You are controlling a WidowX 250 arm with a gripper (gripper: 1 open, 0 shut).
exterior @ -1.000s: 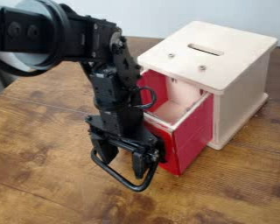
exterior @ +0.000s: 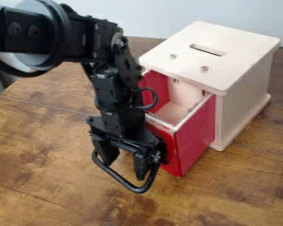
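Note:
A pale wooden box with a slot in its top stands on the right, its red-fronted drawer pulled out toward the left. The black gripper hangs low at the drawer's front, its fingers beside the red face. It is open, its fingers apart within the drawer's handle, a black loop.
The wooden tabletop is clear in the foreground and at the left. A white wall runs behind the box.

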